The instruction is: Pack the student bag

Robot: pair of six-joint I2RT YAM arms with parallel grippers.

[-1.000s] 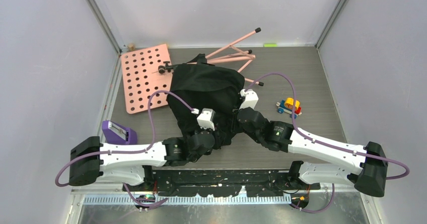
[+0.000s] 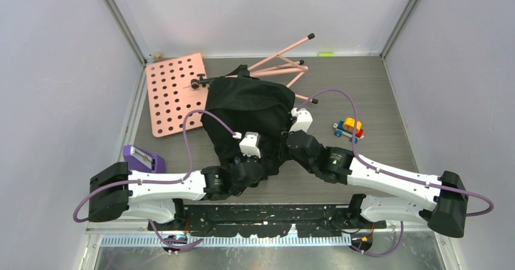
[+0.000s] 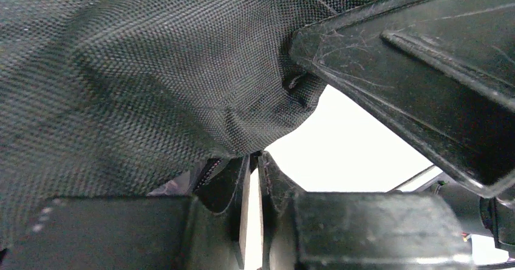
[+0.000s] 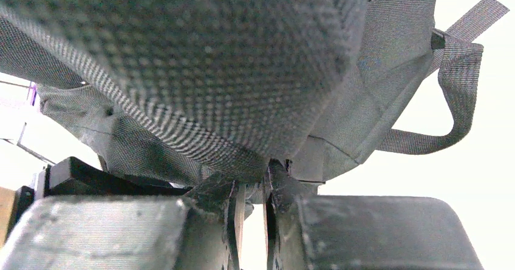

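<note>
The black bag (image 2: 246,106) lies crumpled in the middle, near both arms. My left gripper (image 2: 255,161) is at its lower edge; in the left wrist view its fingers (image 3: 221,197) are close together under the folded fabric, a zipper beside them, and I cannot make out whether they pinch anything. My right gripper (image 2: 285,145) is at the bag's right side, shut on its fabric (image 4: 231,112); straps hang beyond it in the right wrist view.
A pink perforated board (image 2: 170,97) lies left rear, pink folded stand legs (image 2: 276,70) behind the bag, a purple device (image 2: 143,161) at left front, a toy train (image 2: 349,130) at right. Floor is free around the train.
My left gripper has shifted slightly right and down in the top view compared with a second ago. The right arm and bag look nearly unchanged.
</note>
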